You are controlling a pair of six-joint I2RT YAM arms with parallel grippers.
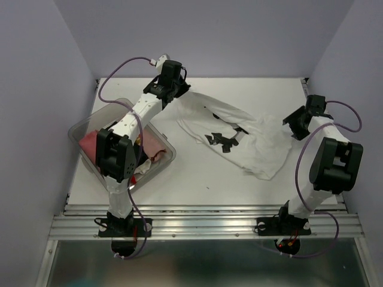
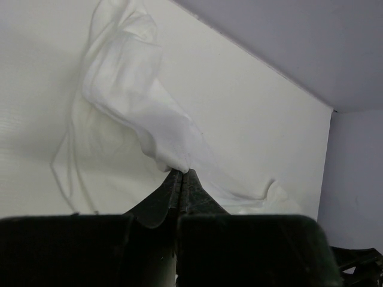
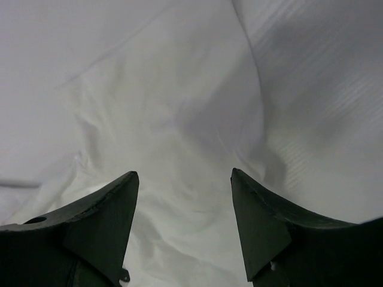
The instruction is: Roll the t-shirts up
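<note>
A white t shirt (image 1: 254,143) with a black print lies spread on the table, its left part pulled up and its cloth creased. At the far left of it, my left gripper (image 1: 187,88) is shut on a fold of the shirt. The left wrist view shows the white cloth (image 2: 128,78) bunched and rising to the fingertips of the left gripper. At the shirt's right end stands my right gripper (image 1: 288,124), its fingers part open. In the right wrist view pale cloth (image 3: 167,119) spreads beyond the right gripper, nothing visibly held between its fingers.
A clear bin (image 1: 167,161) with several folded or crumpled clothes stands at the left, below my left arm. Walls rise behind the table and at both sides. The front middle of the white table (image 1: 209,188) is bare.
</note>
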